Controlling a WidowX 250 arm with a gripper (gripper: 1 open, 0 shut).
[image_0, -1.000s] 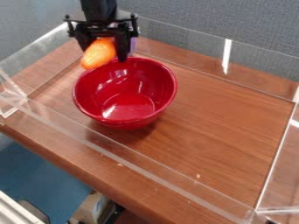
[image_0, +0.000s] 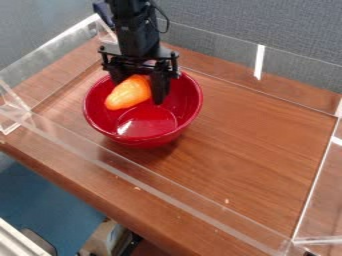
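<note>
A red bowl (image_0: 142, 127) stands on the wooden table at the centre left. My black gripper (image_0: 139, 81) reaches down from the top into the back of the bowl. An orange carrot-like object (image_0: 127, 94) is between its fingers, tilted, within the bowl's outline; whether it touches the bowl's floor I cannot tell. The fingers partly hide the object's upper end.
Clear low walls border the wooden tabletop (image_0: 250, 152), with a grey padded panel (image_0: 281, 30) behind. The right half of the table is free. The table's front edge runs along the lower left.
My gripper and the orange object have moved down and slightly right, from above the bowl's back left to inside its outline. The bowl has not visibly moved.
</note>
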